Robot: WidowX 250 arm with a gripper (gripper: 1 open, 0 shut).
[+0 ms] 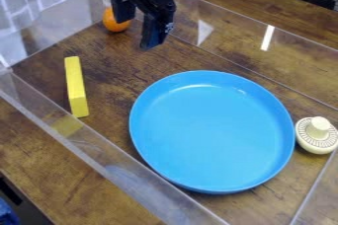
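Observation:
My black gripper [137, 24] hangs open at the top of the view, just right of an orange round object [114, 22] that it partly hides. A yellow bar [75, 85] lies upright in the view on the left of the wooden table. A large blue plate [211, 130] fills the lower middle.
A cream round object with a ribbed base [317, 137] sits right of the plate. Clear plastic walls border the left and bottom of the area. The wood [251, 41] at upper right is clear.

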